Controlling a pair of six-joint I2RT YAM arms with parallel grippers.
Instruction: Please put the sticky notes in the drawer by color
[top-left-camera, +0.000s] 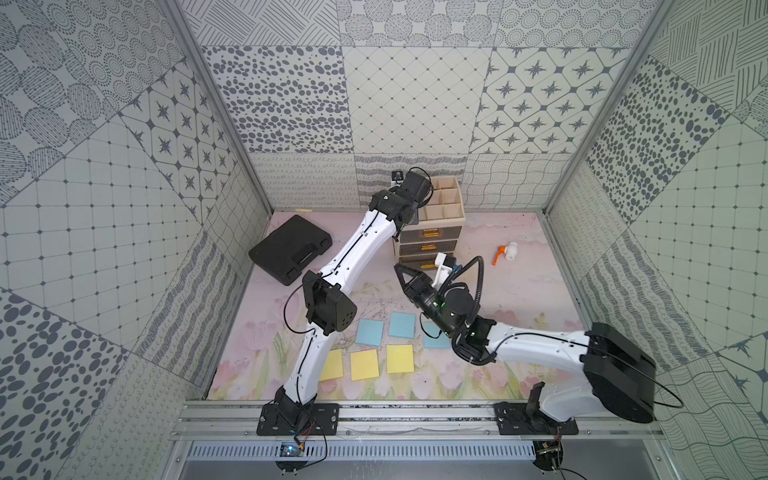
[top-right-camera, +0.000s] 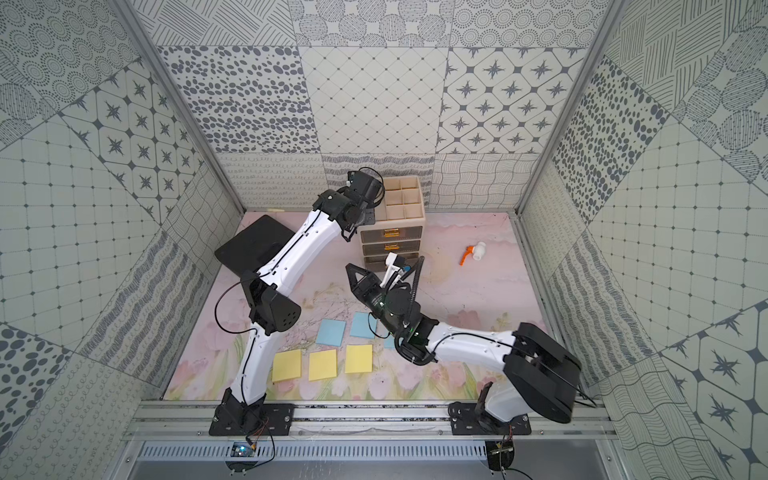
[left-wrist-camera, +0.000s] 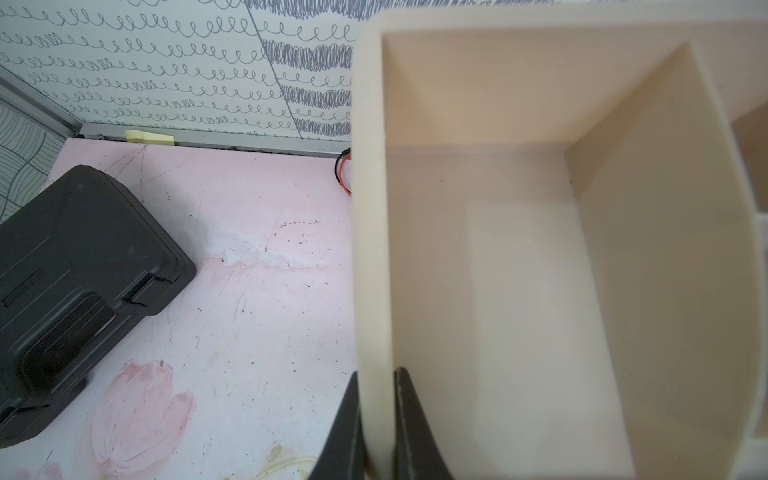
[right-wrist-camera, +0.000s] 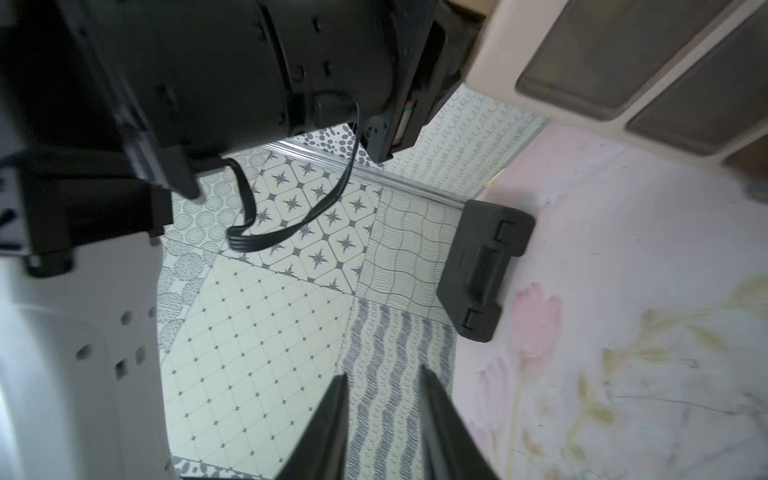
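Three yellow notes (top-right-camera: 322, 364) lie in a row near the table's front. Behind them are blue notes (top-left-camera: 369, 332) (top-left-camera: 402, 325); the right arm partly covers another blue note (top-left-camera: 437, 341). At the back stands the drawer cabinet (top-left-camera: 413, 237), with open compartments on top and orange handles below. My left gripper is shut on the cabinet's beige top rim (left-wrist-camera: 372, 264), one finger on either side. In front of the cabinet, clear of the drawers, my right gripper has a gap between its fingers and nothing in it.
A black case (top-left-camera: 290, 249) lies left of the cabinet, and an orange-and-white object (top-left-camera: 505, 252) lies to its right. Clear table surrounds that object. The left arm (top-left-camera: 352, 256) stretches along the left of the workspace.
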